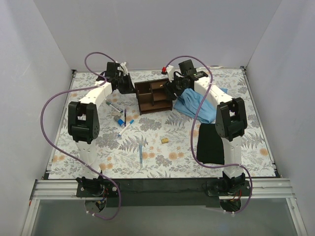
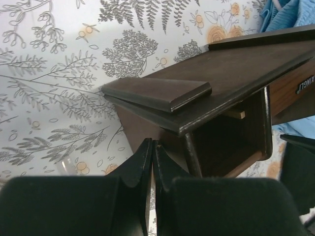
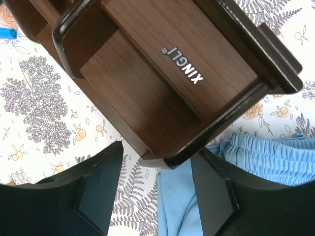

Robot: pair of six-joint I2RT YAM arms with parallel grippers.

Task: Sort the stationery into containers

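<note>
A dark wooden organizer (image 1: 153,105) with several compartments stands at the back middle. My left gripper is shut, nothing showing between its fingers, at the organizer's left end. My right gripper stands part open at the organizer's right end, its fingers on either side of a lower corner; whether they touch it cannot be told. Loose stationery lies left and in front: a blue bottle (image 1: 118,120), a dark pen (image 1: 125,117), a white-and-blue marker (image 1: 126,128), a long blue stick (image 1: 140,154) and a small yellow block (image 1: 164,140).
A crumpled blue cloth (image 1: 202,108) lies right of the organizer, under the right arm. A black mat (image 1: 210,146) lies at the front right. The front middle of the floral table is mostly clear. Walls bound the table at back and sides.
</note>
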